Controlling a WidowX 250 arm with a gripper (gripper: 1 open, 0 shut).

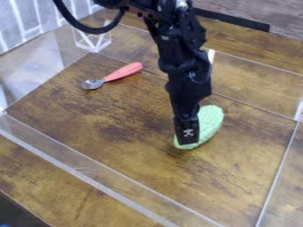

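Observation:
My black gripper (186,129) reaches down from the top centre, its fingertips at the left side of a pale green oblong object (204,125) lying on the wooden surface. The gripper stands open. The green object's long axis runs from lower left to upper right; whether the fingers touch it is hard to tell.
A spoon with a red handle (123,71) lies at the upper left. A small pale item (211,56) is partly hidden behind the arm. A clear plastic piece (92,38) sits near the top left edge. The wooden surface (119,168) is mostly clear in front.

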